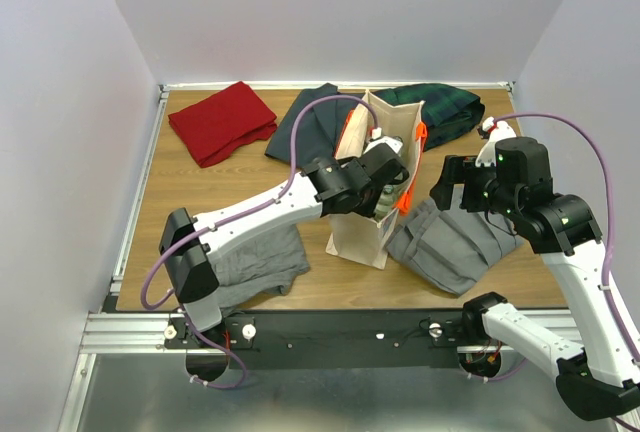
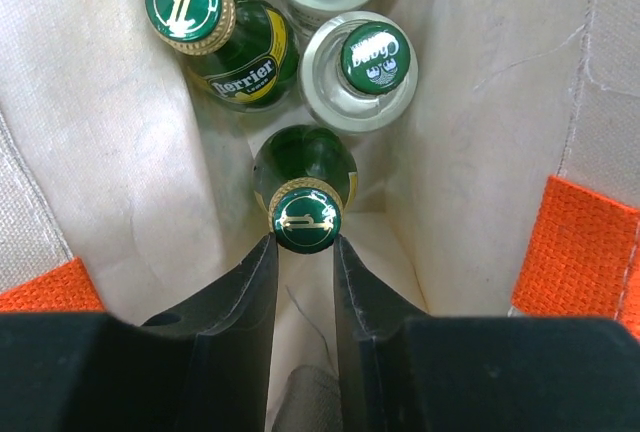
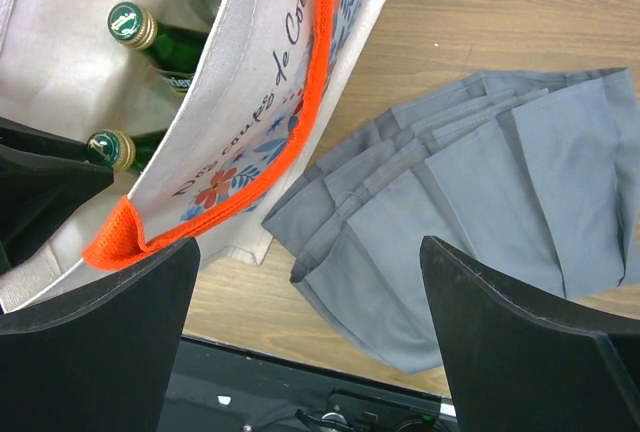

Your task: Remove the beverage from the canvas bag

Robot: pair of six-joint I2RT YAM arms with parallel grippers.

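Observation:
The canvas bag stands upright and gaping in the middle of the table, several bottles inside. In the left wrist view, a green glass bottle stands nearest me in the bag, apart from the others. My left gripper reaches down into the bag with one fingertip on each side of that bottle's green cap. Whether both fingers press on the cap cannot be told. Outside the bag, to its right, my right gripper is open and empty above the table.
Behind that bottle are a second green bottle and several clear ones, one with a green cap. Orange handles line the bag's rim. Folded cloths surround it: grey, red, dark blue and plaid.

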